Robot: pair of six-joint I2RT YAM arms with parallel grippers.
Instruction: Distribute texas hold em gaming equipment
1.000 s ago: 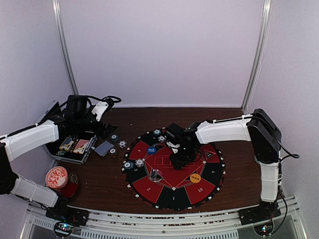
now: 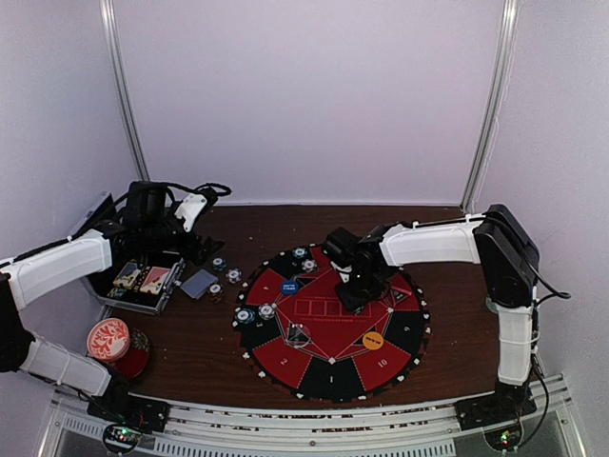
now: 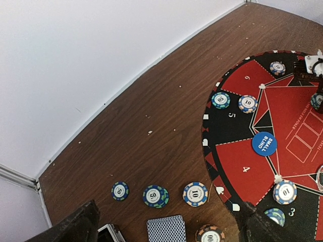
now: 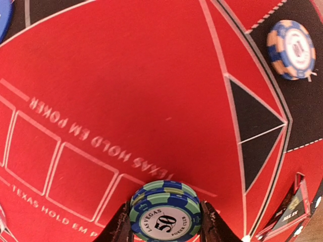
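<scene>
A small stack of green-and-blue 50 chips (image 4: 165, 220) is pinched in my right gripper (image 2: 357, 307), above the red centre of the round poker mat (image 2: 331, 378). My left gripper (image 2: 204, 252) is open and empty, over the table left of the mat. Below it in the left wrist view lie a 50 chip stack (image 3: 155, 196), a 10 chip stack (image 3: 195, 194), an orange-edged chip stack (image 3: 210, 234) and a card deck (image 3: 166, 229). Section 5 carries a 50 chip (image 3: 220, 100) and a 10 chip (image 3: 248, 103). Another 10 chip (image 4: 291, 49) lies on a farther black section.
Section 3 bears chips (image 2: 266, 311). On the mat are a blue small blind disc (image 2: 289, 287), a yellow disc (image 2: 373, 340) and a clear disc (image 2: 298, 335). An open case (image 2: 141, 307) and a red round container (image 2: 108, 340) stand left. The back table is clear.
The left arm and the items on the table look the same.
</scene>
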